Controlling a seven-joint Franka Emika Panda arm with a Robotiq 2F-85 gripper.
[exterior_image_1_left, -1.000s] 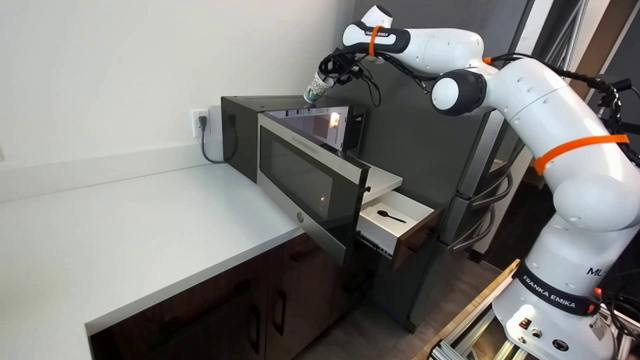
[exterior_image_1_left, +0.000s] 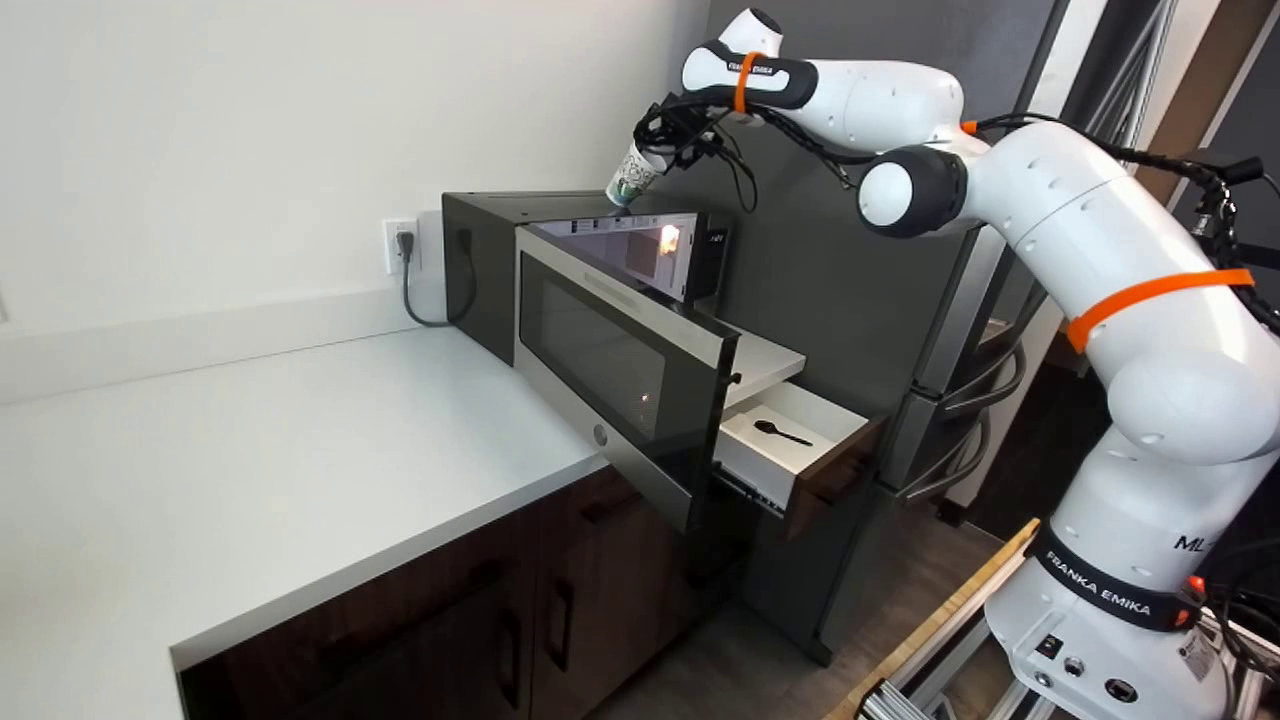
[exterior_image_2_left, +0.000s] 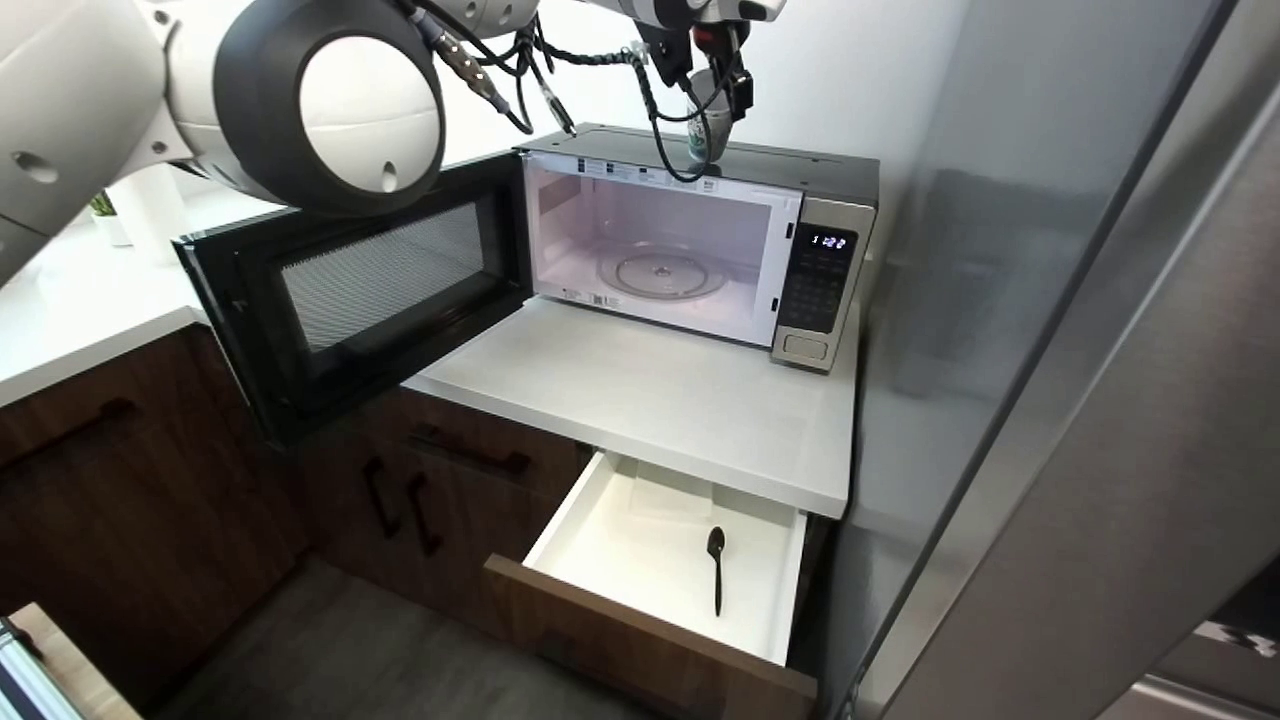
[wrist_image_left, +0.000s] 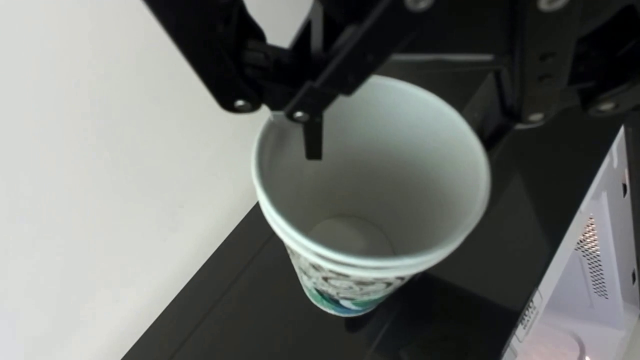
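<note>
A patterned paper cup (exterior_image_1_left: 631, 179) is tilted at my gripper, just over the top of the black microwave (exterior_image_1_left: 485, 254), near the wall. Seen from above in the wrist view, its mouth faces the camera and the cup (wrist_image_left: 348, 289) looks empty. My gripper is at the rim with its fingers well apart. The left fingertip (wrist_image_left: 313, 141) overlaps the cup's opening, while the other finger is at the right side of the rim, partly hidden. Contact with the cup cannot be made out. In the second exterior view, cables partly cover the cup (exterior_image_2_left: 716, 124).
The microwave door (exterior_image_2_left: 360, 294) hangs wide open; its lit interior holds only a glass turntable (exterior_image_2_left: 662, 272). Below, a drawer (exterior_image_2_left: 642, 624) is pulled out, with a black spoon (exterior_image_2_left: 716, 570) inside. A refrigerator (exterior_image_1_left: 828, 288) stands close on the right. The long counter (exterior_image_1_left: 288, 480) is clear.
My arm has shifted very slightly left in the exterior view. The cup's position looks almost the same, and the door, drawer and spoon have not moved.
</note>
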